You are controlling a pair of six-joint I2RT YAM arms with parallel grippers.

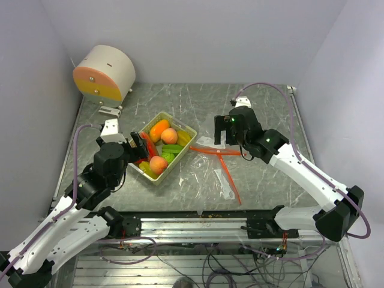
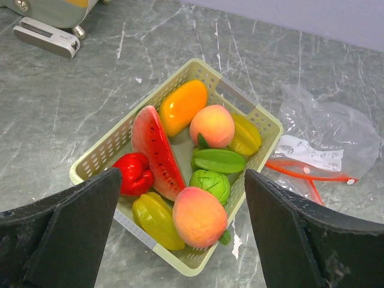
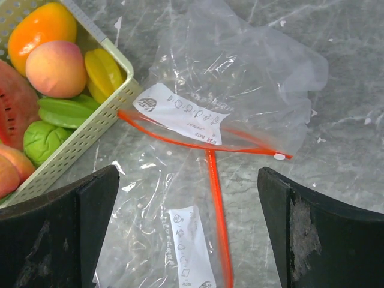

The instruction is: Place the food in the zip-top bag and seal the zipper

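Two clear zip top bags lie flat on the table. The far bag (image 3: 240, 84) has an orange zipper running crosswise with a small white slider (image 3: 279, 156) at its right end; the near bag (image 3: 144, 216) has its orange zipper (image 3: 216, 204) along the right side. Toy food fills a basket (image 2: 102, 159): a watermelon slice (image 2: 157, 153), two peaches (image 2: 200, 217), a red pepper (image 2: 133, 174), an orange mango (image 2: 183, 108), a green cabbage (image 2: 210, 186) and more. Above the basket's left side hangs my open, empty left gripper (image 1: 139, 147). My right gripper (image 1: 220, 130), open and empty, hovers over the bags.
A round-topped box (image 1: 105, 69) with an orange and yellow front stands at the back left, a small grey bar (image 2: 48, 37) beside it. Bare table (image 1: 174, 99) stretches behind the basket and at the far right.
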